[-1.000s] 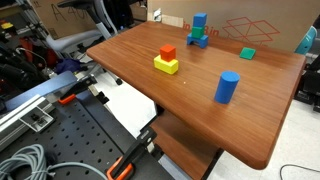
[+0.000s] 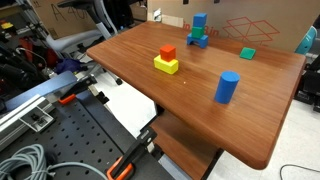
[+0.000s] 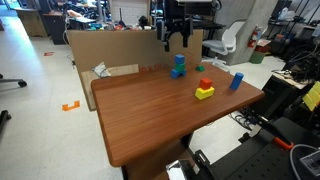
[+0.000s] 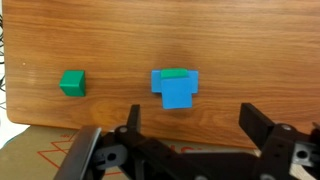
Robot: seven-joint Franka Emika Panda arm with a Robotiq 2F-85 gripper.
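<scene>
A small stack stands toward the back of the wooden table. It has a blue arched base [image 2: 197, 42], a green block [image 2: 197, 31] in the middle and a blue block [image 2: 200, 20] on top. My gripper [image 3: 176, 46] is open above this stack, its fingers wide apart with nothing between them. Seen from the wrist, the top blue block [image 4: 177, 93] lies between the two fingertips sideways but a little ahead of the gripper. The stack looks upright and untouched.
A loose green block [image 2: 247, 53] lies to one side of the stack. Nearer the front edge, a red block [image 2: 168, 51] sits on a yellow one [image 2: 166, 64]. A blue cylinder [image 2: 227, 87] stands apart. A low panel [image 3: 120, 50] borders the back; much tabletop [image 3: 135, 115] is bare.
My gripper's fingers now show at the top edge of exterior view 1, above the stack, where they were out of sight before. The blocks have stayed in place.
</scene>
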